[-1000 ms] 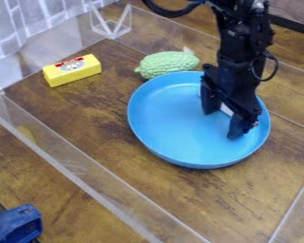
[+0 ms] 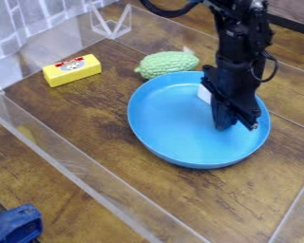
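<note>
My black gripper [image 2: 231, 102] is down inside the right half of a round blue plate [image 2: 180, 133], partly covering a white object [image 2: 205, 92] there. Whether its fingers are open or closed on that object cannot be made out.
A green corn-like object [image 2: 167, 63] lies behind the plate, a yellow box [image 2: 72, 69] at the upper left. A blue object [image 2: 12, 224] sits at the lower-left corner. The wooden table [image 2: 142, 204] is mostly clear in front.
The gripper has shifted slightly within the plate's right half since a second ago. The other objects have stayed put.
</note>
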